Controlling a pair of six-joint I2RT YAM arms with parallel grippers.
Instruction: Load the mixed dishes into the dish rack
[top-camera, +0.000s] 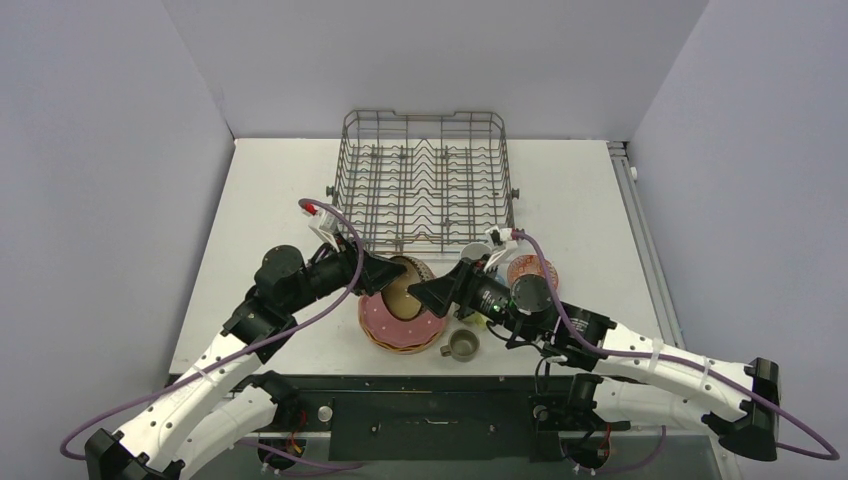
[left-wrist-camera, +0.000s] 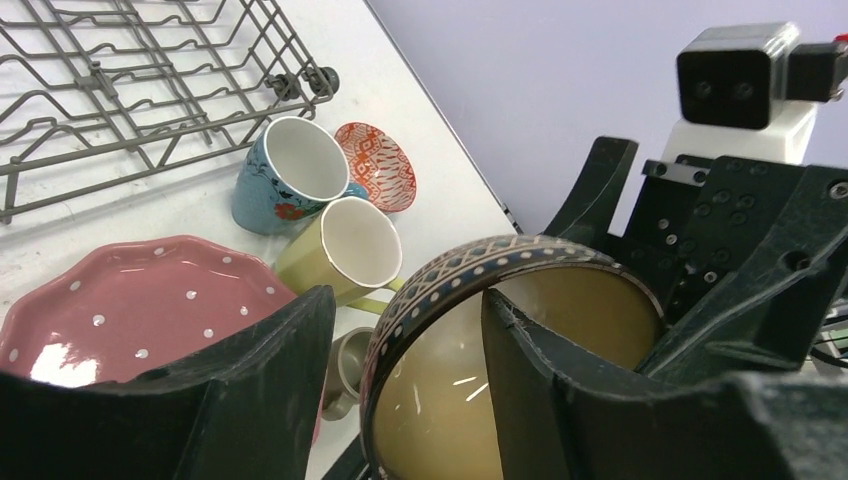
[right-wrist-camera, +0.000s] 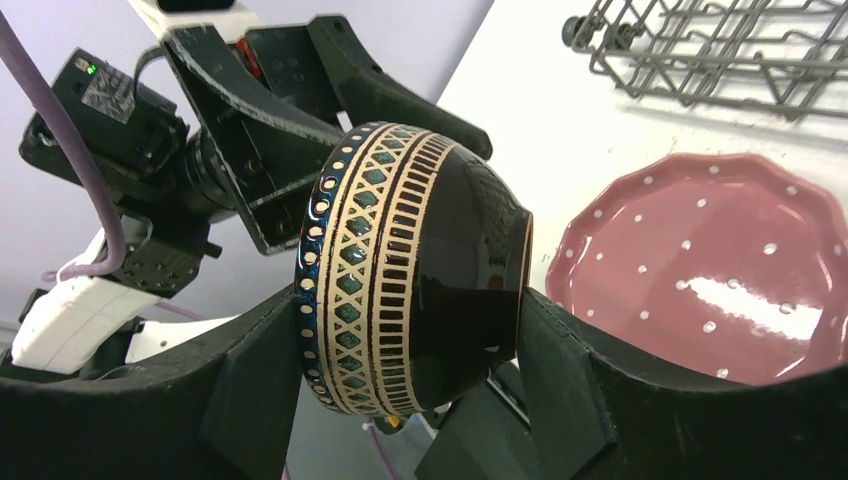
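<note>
A bowl (top-camera: 402, 290), tan inside and dark with a patterned band outside, is between my two grippers above the pink dotted plate (top-camera: 383, 323), tipped on its side with its opening toward my left arm. The fingers of my left gripper stand apart, one inside the bowl and one outside, with a gap to the wall. My right gripper also has its fingers spread, the bowl (right-wrist-camera: 455, 270) lying between them. My right gripper's fingers touch the bowl, holding it. The grey wire dish rack (top-camera: 424, 185) is empty at the back.
Right of the plate are a blue flowered cup (left-wrist-camera: 262, 185), a green cup (left-wrist-camera: 335, 245), a small grey cup (top-camera: 461, 344) and a red patterned bowl (left-wrist-camera: 378, 165). White tabletop (top-camera: 285, 190) is free left of the rack and at far right.
</note>
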